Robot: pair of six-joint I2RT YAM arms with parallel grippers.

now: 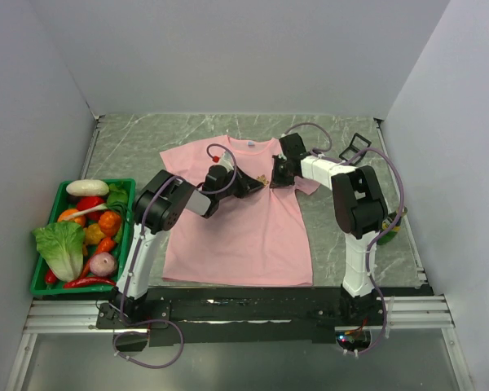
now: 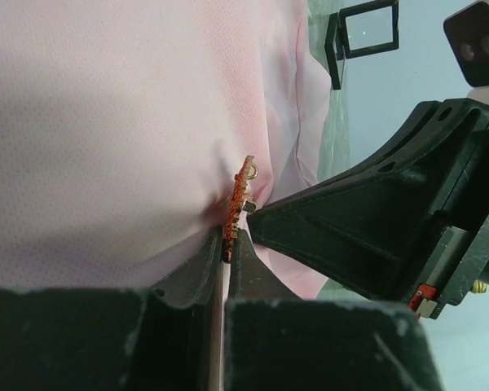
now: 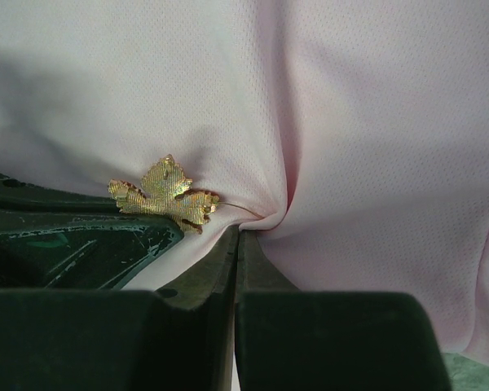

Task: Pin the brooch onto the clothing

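Note:
The pink shirt [image 1: 238, 244] lies spread on the table, its neckline toward the back. My left gripper is shut on the gold leaf-shaped brooch [image 2: 240, 195], gripping its lower edge. In the right wrist view the brooch [image 3: 165, 194] shows its face, and a thin pin [image 3: 238, 207] reaches from its right side to a raised fold of the shirt [image 3: 284, 155]. My right gripper is shut on the cloth at the base of this fold. Whether the pin's tip is through the fabric is hidden.
A green basket of vegetables [image 1: 130, 236] stands at the left. A black frame-like stand [image 1: 355, 147] is at the back right, and a green and yellow object [image 1: 390, 224] sits behind the right arm. Both grippers are close together over the shirt's upper part.

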